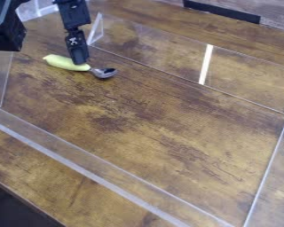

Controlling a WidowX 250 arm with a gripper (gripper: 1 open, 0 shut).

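Note:
A pale yellow-green elongated object point(61, 61) lies on the wooden table at the upper left. Beside its right end rests a metal spoon head point(104, 73); whether a handle runs beneath the object is hard to tell. My black gripper point(79, 58) points down just over the right end of the yellow object, near the spoon. It is open, though its fingers are small and partly overlap in this view.
Clear plastic walls border the wooden work surface point(145, 133), with white tape strips on them. A dark bar point(222, 11) lies beyond at the back. The middle and right of the surface are clear.

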